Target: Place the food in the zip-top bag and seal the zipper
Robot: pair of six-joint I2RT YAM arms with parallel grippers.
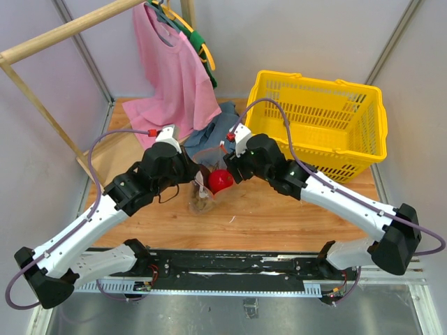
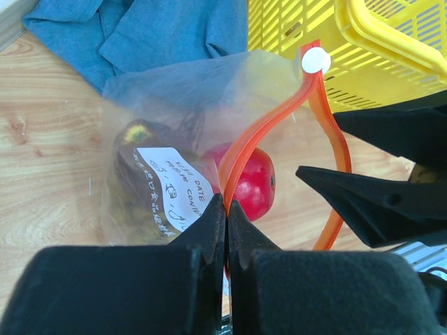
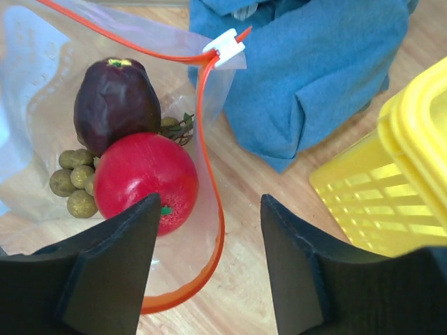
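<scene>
The clear zip bag (image 1: pixel 202 202) stands open on the wood table, holding a dark eggplant (image 3: pixel 112 105), a red round fruit (image 3: pixel 143 174) and several small olive-green balls (image 3: pixel 80 204). A white slider (image 3: pixel 225 47) sits on the orange zipper. My left gripper is shut on the near end of the orange zipper edge, pinching the bag. My right gripper is at the bag's right side, fingers apart, above the zipper edge with nothing held.
A yellow basket (image 1: pixel 314 118) stands at the back right beside the bag. A blue cloth (image 3: pixel 300 77) lies behind the bag. A pink shirt (image 1: pixel 164 77) hangs on a wooden rack at back left. The front of the table is clear.
</scene>
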